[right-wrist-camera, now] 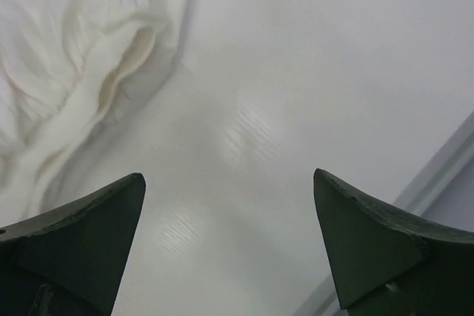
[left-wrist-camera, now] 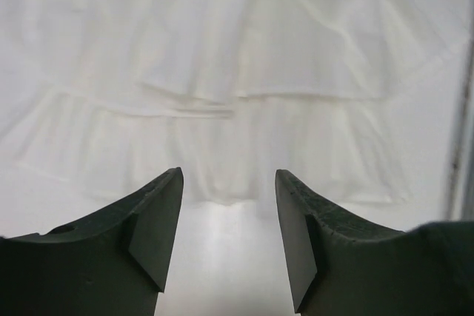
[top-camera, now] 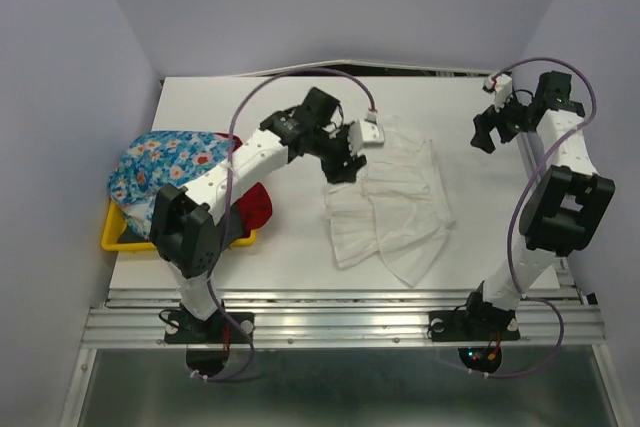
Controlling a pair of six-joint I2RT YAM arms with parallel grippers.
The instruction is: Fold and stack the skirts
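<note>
A white skirt (top-camera: 400,207) lies rumpled and spread on the middle-right of the table, its layers and hems showing in the left wrist view (left-wrist-camera: 311,49) and at the left of the right wrist view (right-wrist-camera: 89,72). My left gripper (top-camera: 345,157) is above the skirt's upper left part, its fingers apart with nothing seen between them. My right gripper (top-camera: 490,132) stands open over bare table at the back right, to the right of the skirt.
A yellow bin (top-camera: 110,237) on the left holds a blue floral cloth (top-camera: 170,167) and red cloth (top-camera: 255,205). Bare table (top-camera: 220,97) is free at the back, front and right. Walls border both sides.
</note>
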